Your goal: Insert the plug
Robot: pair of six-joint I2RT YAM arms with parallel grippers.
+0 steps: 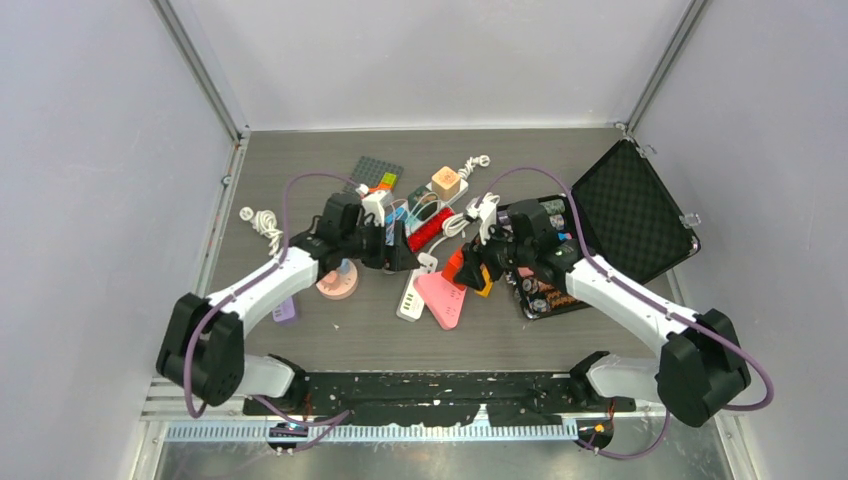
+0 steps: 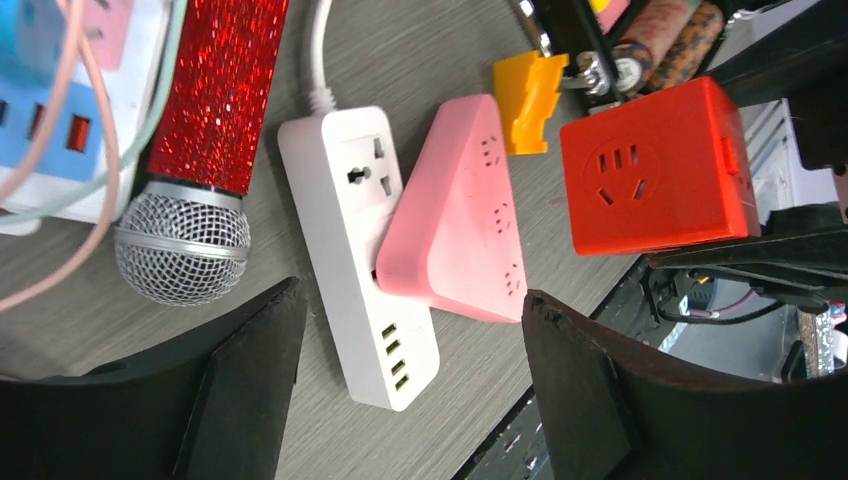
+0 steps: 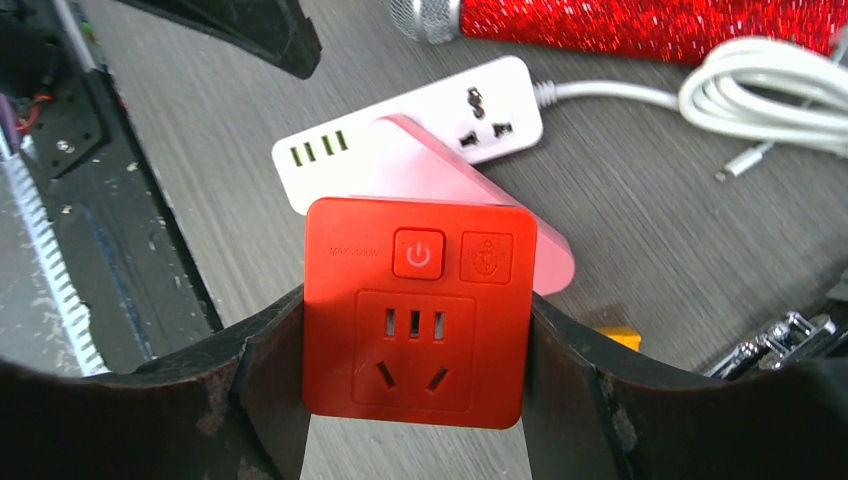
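Observation:
My right gripper is shut on a red socket cube [image 3: 418,260], its socket face and power button showing in the right wrist view. My left gripper stands open with nothing between its fingers, above a white power strip [image 2: 340,240] and a pink triangular strip [image 2: 465,230] resting against it. The red cube [image 2: 640,165] is to the right of the left gripper in the left wrist view. A white plug-like cable end [image 3: 740,160] lies near coiled cable at the right of the right wrist view.
A red glitter microphone [image 2: 210,120], a cluttered board with cables [image 2: 70,120], a yellow piece [image 2: 525,100] and an open black case [image 1: 630,210] crowd the table. A pink round piece [image 1: 337,285] and purple strip [image 1: 283,310] lie at left. The table's front is clearer.

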